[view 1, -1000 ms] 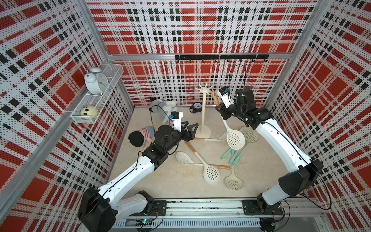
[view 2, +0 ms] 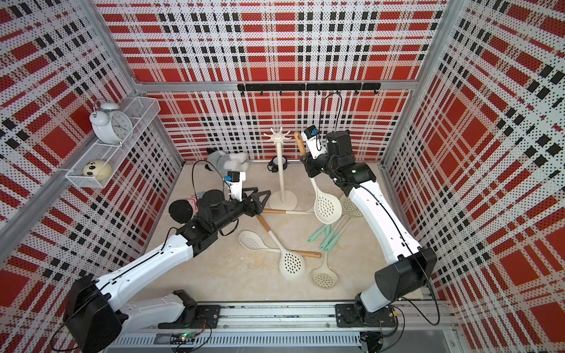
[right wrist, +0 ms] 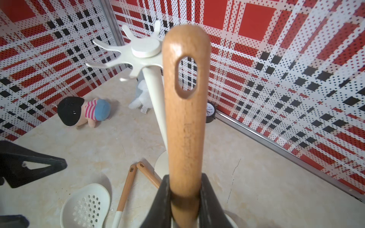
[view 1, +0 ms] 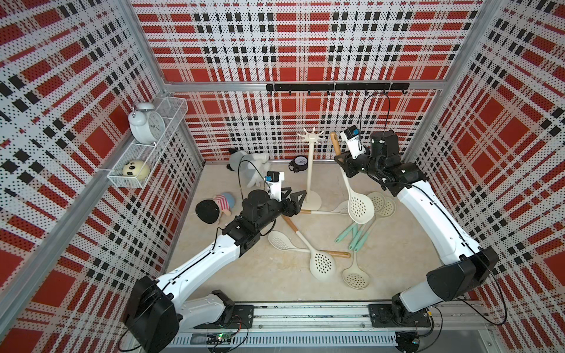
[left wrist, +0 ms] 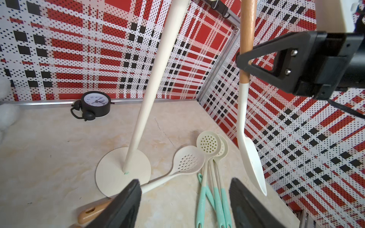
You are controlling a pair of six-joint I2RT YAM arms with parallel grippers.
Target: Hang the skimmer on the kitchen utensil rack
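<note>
A white skimmer with a wooden handle (right wrist: pixel 186 125) hangs in the air, its perforated head (view 1: pixel 360 208) pointing down. My right gripper (view 1: pixel 344 161) is shut on that handle, below the slot at its end. To the left of it stands the cream utensil rack (view 1: pixel 310 170), a post on a round base (left wrist: pixel 110 171) topped by several curved prongs (right wrist: pixel 146 47). In the right wrist view the handle hides part of the prongs; handle and rack stand apart in the top views. My left gripper (view 1: pixel 300 201) is open and empty, low and left of the post.
Several skimmers lie on the table, some wooden-handled (view 1: pixel 322 264), others green-handled (view 1: pixel 360 238). One wooden-handled skimmer (left wrist: pixel 163 180) lies by the rack's base. A black clock (left wrist: pixel 96 103) and plush toys (view 1: pixel 214 206) sit behind and left. The front of the table has skimmers lying on it.
The left gripper has shifted slightly right.
</note>
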